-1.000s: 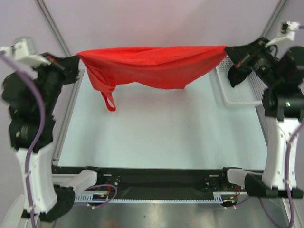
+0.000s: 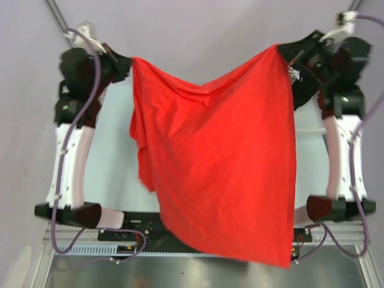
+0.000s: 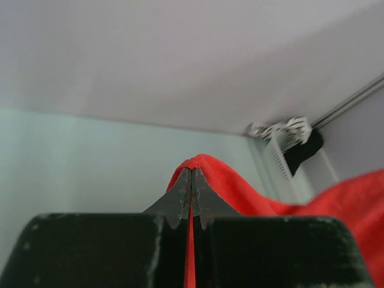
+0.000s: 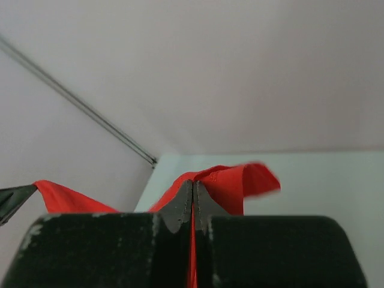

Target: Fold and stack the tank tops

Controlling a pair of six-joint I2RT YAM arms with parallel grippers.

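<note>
A red tank top (image 2: pixel 216 162) hangs stretched in the air between my two grippers, its body draping down past the table's near edge. My left gripper (image 2: pixel 128 62) is shut on its upper left corner; in the left wrist view red cloth shows at the fingertips (image 3: pixel 185 180). My right gripper (image 2: pixel 279 51) is shut on the upper right corner, with cloth bunched at its fingertips in the right wrist view.
A white basket (image 3: pixel 318 168) at the back right holds black and striped cloth (image 3: pixel 303 153), mostly hidden in the top view. The white table (image 2: pixel 108 162) looks bare around the cloth.
Both grippers, still on the cloth, have swung farther toward the far side. The tank top has unfurled from a bunched band into a broad hanging sheet, its hem swinging toward the near edge.
</note>
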